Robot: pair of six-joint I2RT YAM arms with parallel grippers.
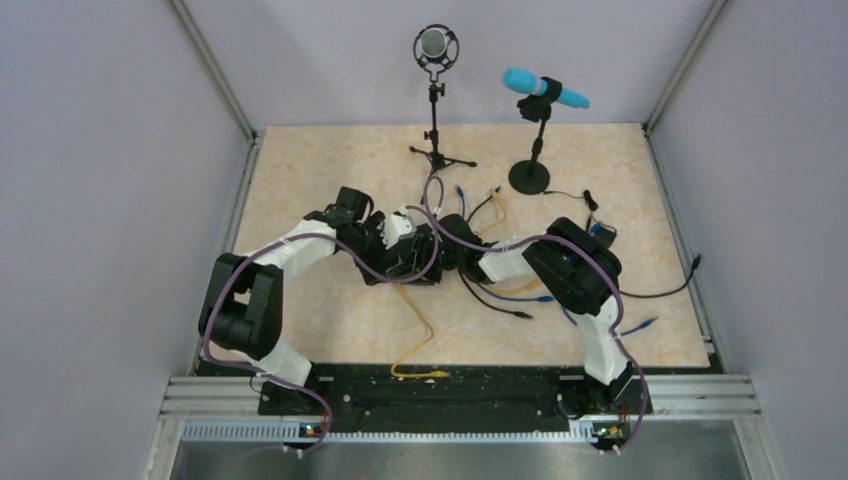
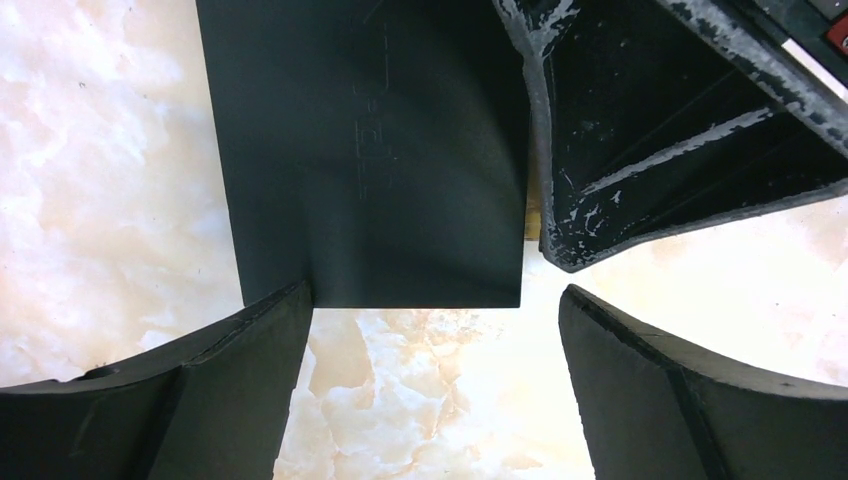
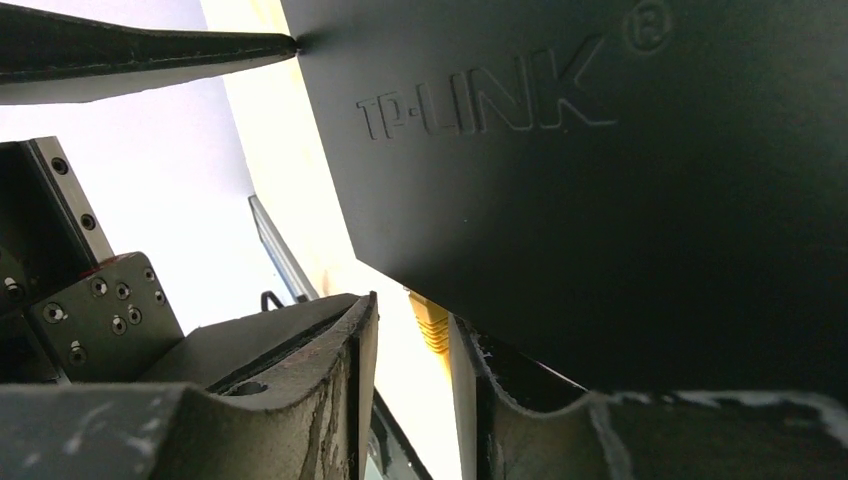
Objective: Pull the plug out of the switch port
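Observation:
The black TP-LINK switch (image 3: pixel 560 200) lies mid-table under both grippers, mostly covered in the top view. A yellow plug (image 3: pixel 430 322) shows below its edge in the right wrist view, between the fingertips of my open right gripper; whether they touch it I cannot tell. My left gripper is open at the switch's edge, one fingertip against the black body and the other just past its corner, with part of the right gripper beside it. The plug's port is hidden.
Two microphone stands (image 1: pixel 529 177) stand at the back. Loose blue, black and yellow cables (image 1: pixel 425 330) lie around the switch, mostly front and right. The table's left back (image 1: pixel 295 160) is clear.

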